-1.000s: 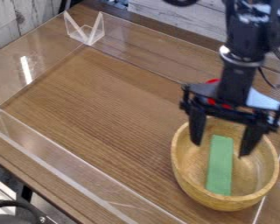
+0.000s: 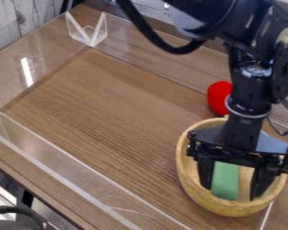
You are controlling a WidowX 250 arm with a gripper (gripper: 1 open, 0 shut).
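Observation:
A black gripper (image 2: 237, 159) hangs low over a yellow bowl (image 2: 193, 189) at the lower right, its fingers open and reaching down into it. A green block (image 2: 226, 184) lies in the bowl between the fingers, partly covered by the gripper. Contact between fingers and block cannot be made out. A red round object (image 2: 220, 96) is behind the bowl, partly hidden by the arm.
The wooden table (image 2: 104, 117) is clear across its middle and left. A small clear plastic corner piece stands at the back left. The table's front edge runs along the lower left.
The gripper has moved down over the green block, now covering part of it. More of the red object shows.

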